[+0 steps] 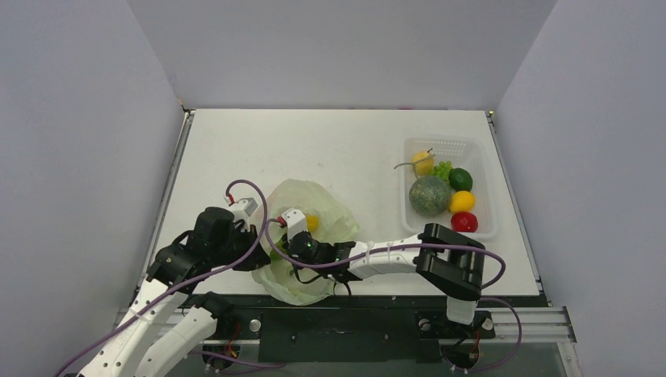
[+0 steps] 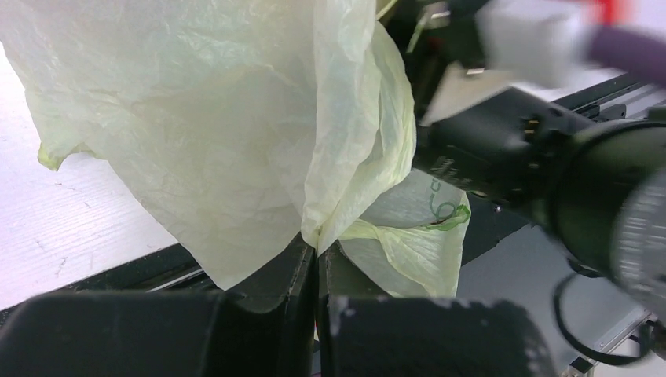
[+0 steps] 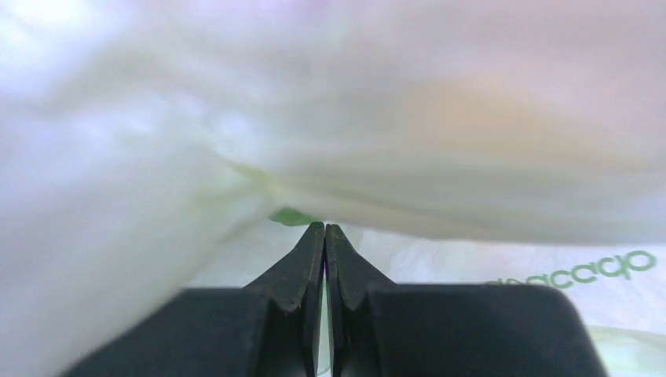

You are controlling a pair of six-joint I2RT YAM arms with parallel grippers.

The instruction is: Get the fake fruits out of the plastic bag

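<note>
The pale green plastic bag (image 1: pixel 322 200) lies crumpled at the front middle, with a yellow fruit (image 1: pixel 312 222) and something green (image 1: pixel 276 253) inside. My left gripper is shut on a gathered fold of the bag's edge (image 2: pixel 353 157). My right gripper is inside the bag, shut, with its tips beside a small green patch (image 3: pixel 290 216); nothing shows between its fingers. The bag's film fills most of the right wrist view, blurred.
A white basket (image 1: pixel 448 144) at the right holds several fruits. The back of the table (image 1: pixel 298 137) is clear. Both arms crowd closely over the bag at the front.
</note>
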